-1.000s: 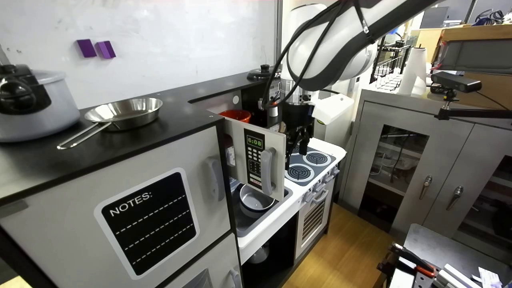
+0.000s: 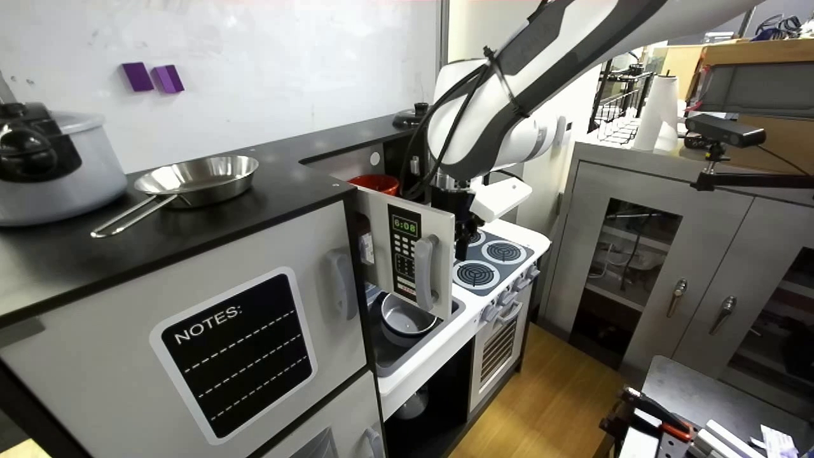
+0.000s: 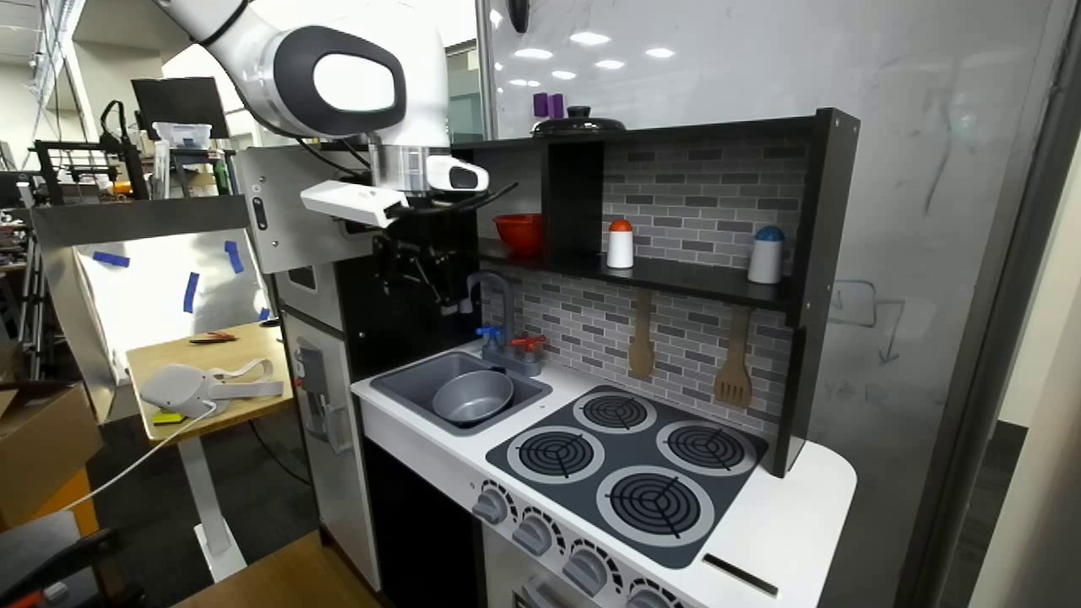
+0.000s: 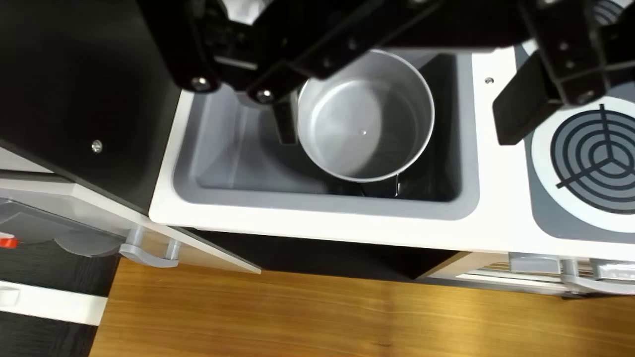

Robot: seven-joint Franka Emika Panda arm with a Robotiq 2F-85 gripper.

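Note:
My gripper stands open, its two dark fingers wide apart with nothing held between them. Below it in the wrist view, a round grey metal pot (image 4: 366,119) rests in the sink. One finger (image 4: 285,119) overlaps the pot's left rim in that view, while the other hangs over the counter beside the stove. Seen from exterior view 2, the pot (image 3: 474,395) sits well below the hand, clear of it. In exterior view 1 the open microwave door (image 2: 412,252) hides part of the gripper and part of the sink.
The stove top (image 3: 628,471) is bare. A red bowl (image 3: 519,233) and two shakers stand on the shelf, above the faucet (image 3: 497,314). A frying pan (image 2: 200,182) and a larger pot (image 2: 61,168) occupy the black upper counter.
In exterior view 1, the arm and gripper have shifted left, closer behind the microwave door. The pot and the door have stayed where they were.

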